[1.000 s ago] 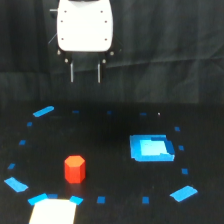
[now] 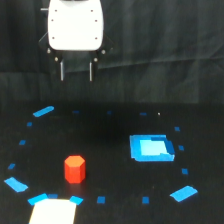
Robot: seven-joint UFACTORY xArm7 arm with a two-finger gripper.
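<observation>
A white gripper (image 2: 77, 68) hangs at the top left of the view, its two thin fingers apart with empty space between them, well above the table. Below it on the black table sits a red hexagonal block (image 2: 75, 170). To the right lies a blue square tray or frame (image 2: 136, 148) with a lighter pale square (image 2: 154, 148) inside it.
A cream square (image 2: 52, 213) is cut off at the bottom edge. Blue tape pieces (image 2: 182, 193) and small dots mark the black table (image 2: 120, 185) around the objects. A dark curtain stands behind. The table's middle is clear.
The gripper has shifted slightly left. The block and tray have not moved.
</observation>
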